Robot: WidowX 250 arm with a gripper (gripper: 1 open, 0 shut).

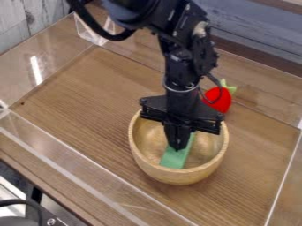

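My black gripper [179, 132] reaches down from the top into a tan bowl [154, 163] at the centre front of the wooden table. Its fingers meet over the upper end of a green elongated object [176, 155] lying in the bowl; whether they touch it cannot be seen clearly. The gripper looks shut, with nothing clearly between its fingertips.
A red object with a green top [217, 100] lies behind the bowl to the right, partly behind the arm. A clear container [92, 26] is at the back left. The table's left part [83, 106] is otherwise bare.
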